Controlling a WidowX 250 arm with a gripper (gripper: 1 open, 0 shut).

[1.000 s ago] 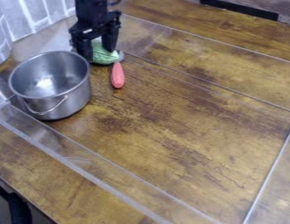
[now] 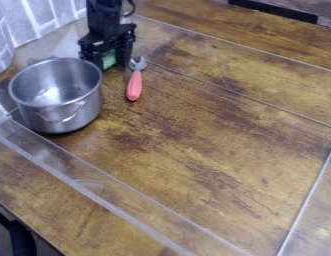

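My black gripper [image 2: 106,50] hangs at the top left, just behind the large steel pot [image 2: 54,95]. Its fingers are low over a green object [image 2: 112,59], mostly hidden by them; whether they grip it I cannot tell. To the right of that lies a utensil with a pink handle [image 2: 134,86] and a metal head, on the wooden table.
The wooden table [image 2: 221,140] is clear across the middle and right. A crumpled pale sheet or wall covering [image 2: 24,20] is at the back left. A dark edge runs along the top right.
My gripper has shifted slightly left and down over the green object, which is now more hidden. The metal head of the pink-handled utensil shows more clearly.
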